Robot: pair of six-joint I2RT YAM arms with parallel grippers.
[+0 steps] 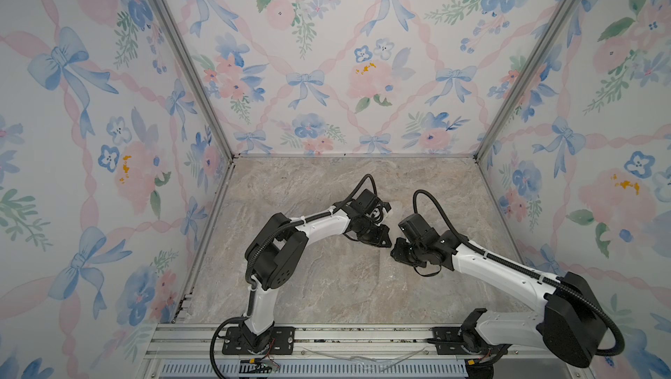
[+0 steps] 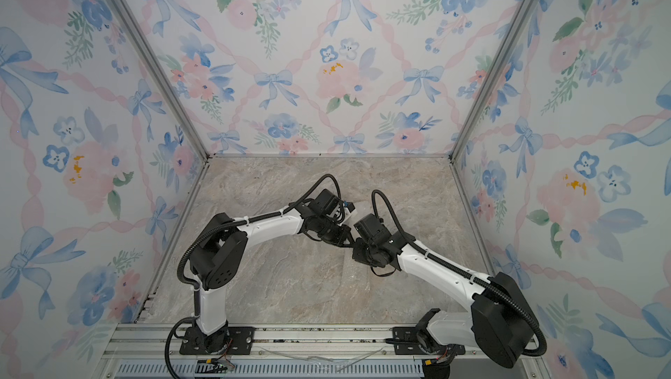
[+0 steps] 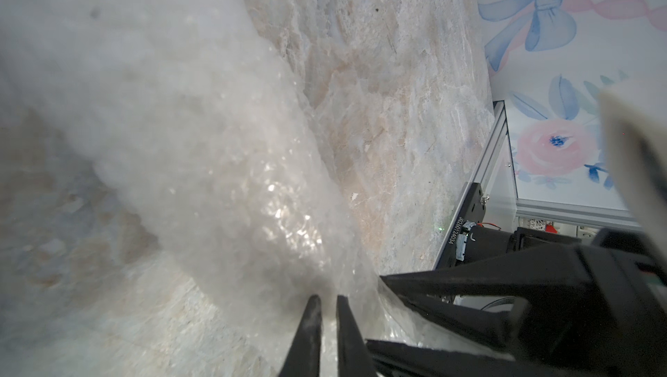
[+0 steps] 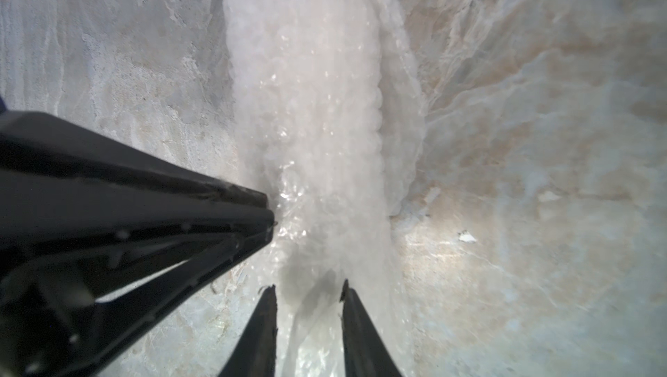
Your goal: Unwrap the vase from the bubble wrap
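The whitish, translucent bubble wrap [image 3: 229, 140] runs as a long roll across the left wrist view. Upright in the right wrist view, the same bubble wrap [image 4: 309, 99] has a loose flap along its right side. No bare part of the vase shows. My left gripper is shut on the wrap, its tips a narrow gap apart. Across the lower end of the roll, my right gripper is part open, with clear film visible between its fingers. Both overhead views show the grippers almost meeting; the arms largely hide the wrap there.
Bare marbled table [image 1: 307, 281] surrounds the arms, clear of other objects. Patterned walls [image 1: 307, 57] enclose the back and sides, and a metal rail [image 1: 363, 333] runs along the front. The grippers are very close together, leaving little room between them.
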